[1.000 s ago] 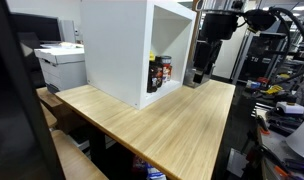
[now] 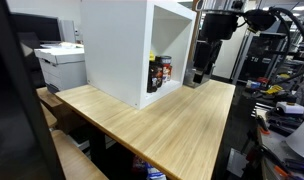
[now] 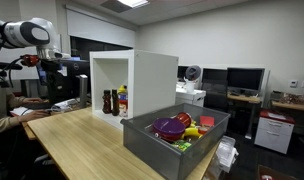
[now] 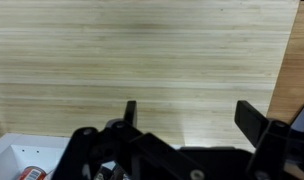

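My gripper hangs open above the wooden table (image 4: 152, 60), its two dark fingers wide apart and only bare tabletop between them in the wrist view. Exterior view 1 has the gripper (image 2: 200, 76) high over the table, to the right of the white open-fronted cabinet (image 2: 116, 50). Inside that cabinet stand several containers, among them dark bottles (image 3: 115, 103) and a red and yellow package (image 3: 123, 102). A can with a red and white top (image 4: 32, 173) shows at the lower left of the wrist view.
A grey bin (image 3: 167, 154) beside the cabinet holds a purple bowl (image 3: 170, 128) and several colourful items. The cabinet's walls stand tall on the table. The table in front of the cabinet's opening is clear.
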